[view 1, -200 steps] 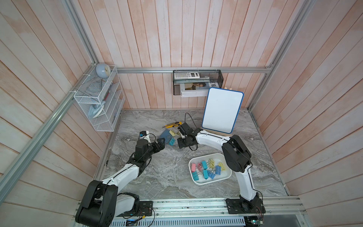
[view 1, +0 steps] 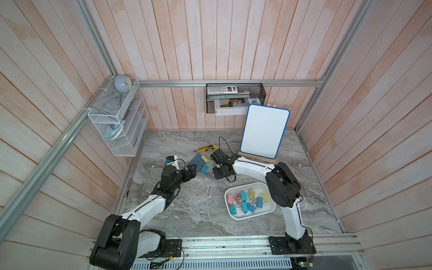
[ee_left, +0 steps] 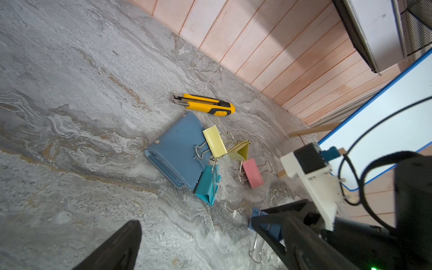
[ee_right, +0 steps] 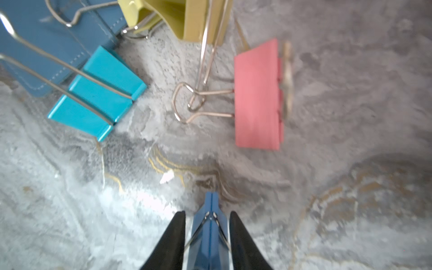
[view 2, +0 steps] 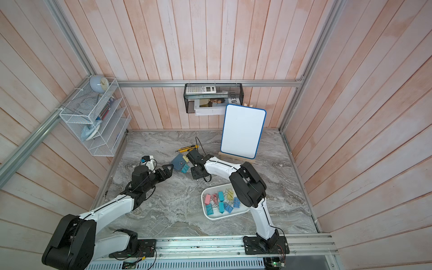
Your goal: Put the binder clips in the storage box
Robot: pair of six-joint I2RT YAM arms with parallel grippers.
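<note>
In the right wrist view a blue binder clip [ee_right: 210, 234] lies between the fingers of my right gripper. Those fingers stand about a clip's width apart, close along both sides; whether they press on it I cannot tell. Beyond it lie a pink clip [ee_right: 257, 96], a teal clip [ee_right: 99, 92] and yellow clips [ee_right: 193, 18]. My left gripper is open and empty, off to the left of the clips. The white storage box [view 1: 226, 208] stands at the front right, holding several pink, teal, yellow and blue clips.
A blue wallet [ee_left: 177, 150] and a yellow cutter [ee_left: 207, 104] lie around the loose clips. The whiteboard [view 1: 265, 130] stands behind the right arm. A white wire shelf [view 1: 119, 119] hangs at the left wall. Front-middle table is bare.
In the top left view my right gripper has shifted slightly toward the front and right. The left arm, the box and its clips look unmoved.
</note>
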